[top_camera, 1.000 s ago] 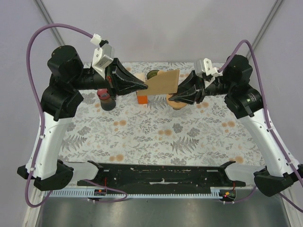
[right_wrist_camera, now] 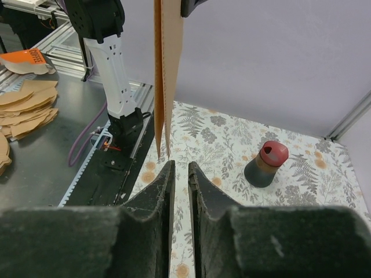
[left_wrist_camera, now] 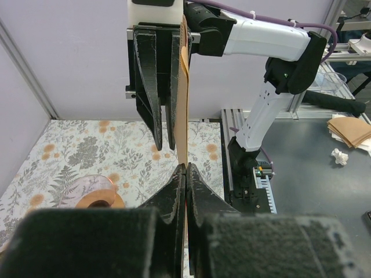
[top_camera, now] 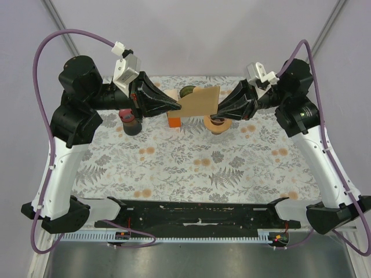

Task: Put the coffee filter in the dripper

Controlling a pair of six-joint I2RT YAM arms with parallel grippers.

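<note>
A tan paper coffee filter (top_camera: 196,102) hangs upright from my left gripper (top_camera: 176,106), which is shut on its edge. In the left wrist view it stands edge-on. My right gripper (top_camera: 218,113) is at the filter's other side, part open; in the right wrist view its fingertips sit just below the filter (right_wrist_camera: 168,69), with nothing clearly between them. The dripper (left_wrist_camera: 94,194), a clear piece with a tan ring, stands on the patterned table, partly hidden behind the right gripper in the top view.
A red-topped dark cup (top_camera: 130,121) stands at the left, an orange box (top_camera: 174,122) at the back middle, with a green item (top_camera: 187,90) behind. The front of the patterned table (top_camera: 197,162) is clear. Side walls bound it.
My right arm has shifted slightly up and back in the top view, its wrist turning a little. The left gripper and filter look unchanged.
</note>
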